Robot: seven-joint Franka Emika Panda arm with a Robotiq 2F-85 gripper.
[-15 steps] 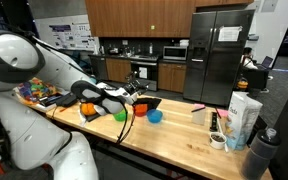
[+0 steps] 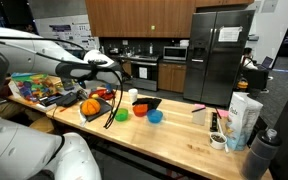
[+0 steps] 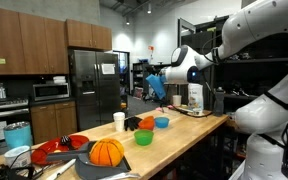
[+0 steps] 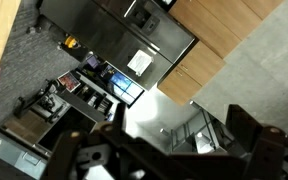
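My gripper is open, with its dark fingers (image 4: 115, 130) wide apart at the bottom of the wrist view and nothing between them. The arm holds it up in the air, well clear of the table. On the table stand a green bowl (image 2: 122, 115), a red bowl (image 2: 140, 111) and a blue bowl (image 2: 155, 117), close together. An orange pumpkin-like ball (image 3: 107, 152) sits to their left in exterior view 1. Close by is a white cup (image 3: 120, 121). The wrist view looks toward the fridge and floor, with none of the bowls visible.
A bag (image 2: 243, 120), a dark canister (image 2: 261, 153) and small white cups (image 2: 218, 141) occupy the table's right end in exterior view 1. A red tray (image 3: 64, 148) and a blue pot (image 3: 19, 135) are at the other end. The middle of the tabletop (image 2: 179, 145) is bare.
In exterior view 1 the arm has lifted the gripper from low near the bowls to well above the table. The bowls and ball appear unmoved.
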